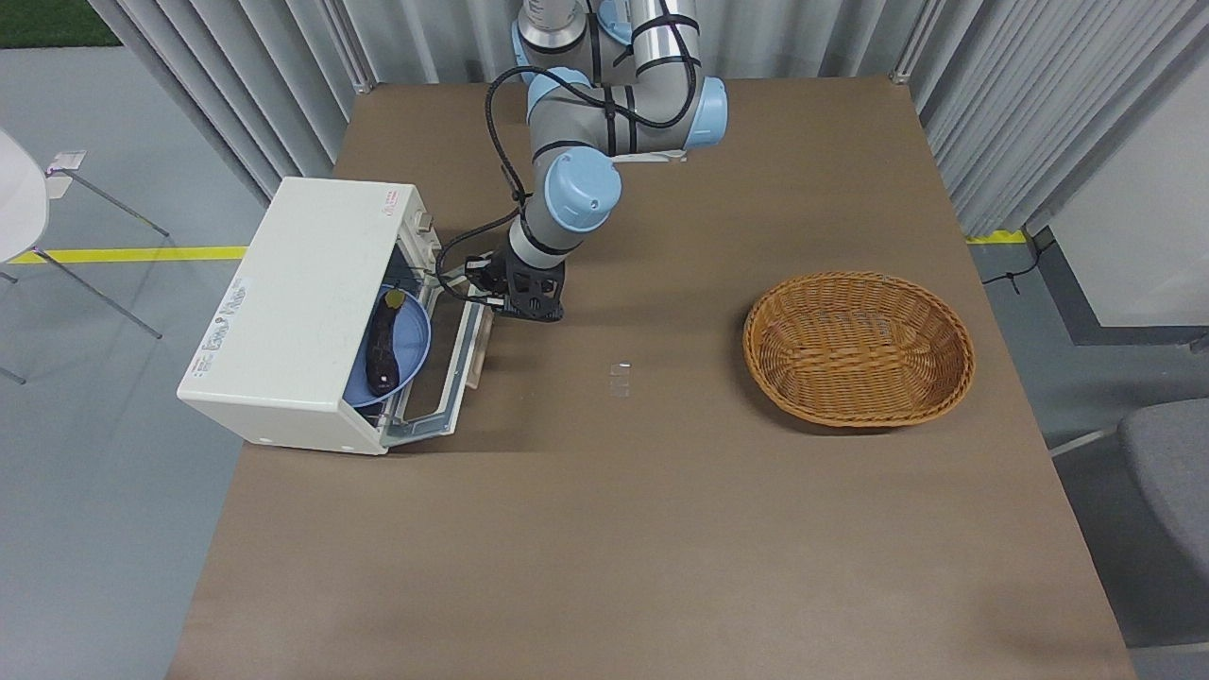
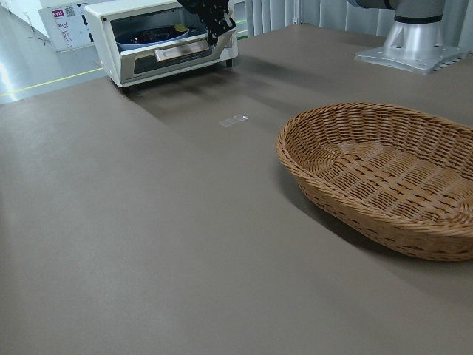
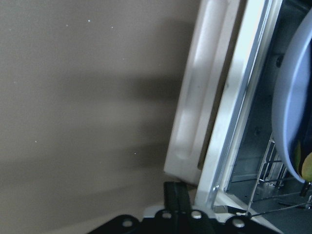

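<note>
A white toaster oven [image 1: 289,306] stands at the table's left with its glass door [image 1: 417,429] partly open. Inside sits a blue plate [image 1: 417,351] holding a dark eggplant [image 1: 381,361]. My gripper [image 1: 496,289] is at the door's rear part; in the wrist view its black fingers [image 3: 176,197] are beside the pale handle [image 3: 194,112] and door edge. Whether they are shut or grip anything is unclear.
A brown wicker basket [image 1: 858,348] rests on the right of the table [image 1: 680,533]. The table's middle has a small transparent item on it, and the front is clear. A chair [image 1: 1167,476] is beyond the right edge.
</note>
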